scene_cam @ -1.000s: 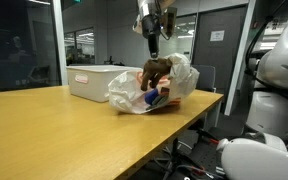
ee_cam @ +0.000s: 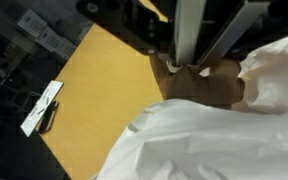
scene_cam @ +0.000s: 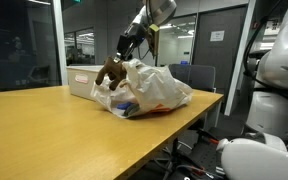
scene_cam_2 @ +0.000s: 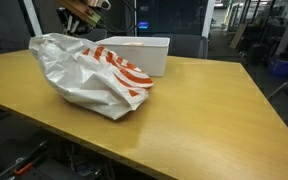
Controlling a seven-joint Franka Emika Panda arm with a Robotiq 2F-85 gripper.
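Observation:
A brown plush-like thing (scene_cam: 112, 73) hangs from my gripper (scene_cam: 126, 55), which is shut on it at the left side of a white plastic bag (scene_cam: 164, 85). Seen from the wrist, the brown thing (ee_cam: 212, 86) lies right below the fingers, with white bag plastic (ee_cam: 184, 140) close around it. The bag (scene_cam_2: 89, 75) has red stripes and stands crumpled on the table. Something blue (scene_cam: 126, 107) shows at its lower opening. In exterior view 2 the bag hides the brown thing, and the gripper (scene_cam_2: 72, 25) shows above it.
A white box (scene_cam: 84, 81) stands behind the bag at the back of the table. The wooden table (scene_cam_2: 204, 105) is widely clear away from the bag. A dark object with a white label (ee_cam: 44, 108) shows beyond the table edge.
My gripper has moved left in exterior view 1 with the brown thing, from in front of the bag to its left side. The bag's upper part has been pulled left too.

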